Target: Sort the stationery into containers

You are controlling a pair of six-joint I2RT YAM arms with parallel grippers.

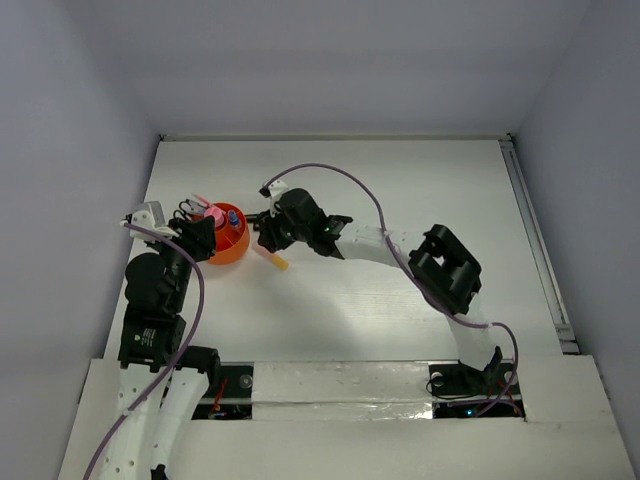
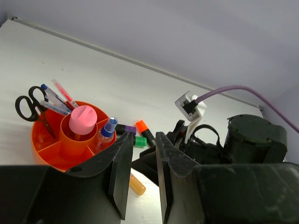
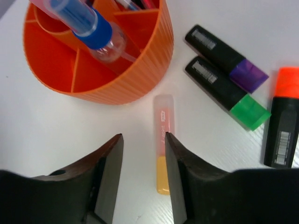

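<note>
The round orange organizer [image 1: 229,248] stands on the table at left. In it are scissors [image 2: 29,103], pens [image 2: 56,99], a pink round-topped item [image 2: 83,120] and a clear bottle with a blue collar [image 3: 97,33]. My left gripper is open, with an empty gap between its fingers, near the organizer's side in the top view. Just right of the organizer, my right gripper is open and empty. A clear stick with an orange end [image 3: 162,173] lies on the table beyond it, partly behind one finger. Black markers with a purple end [image 3: 226,58] and green end [image 3: 226,93] lie side by side.
Another black marker with an orange end [image 3: 282,119] lies farther right of the green one. The right arm [image 1: 365,243] reaches across the middle of the table. The table's right side [image 1: 480,200] is clear.
</note>
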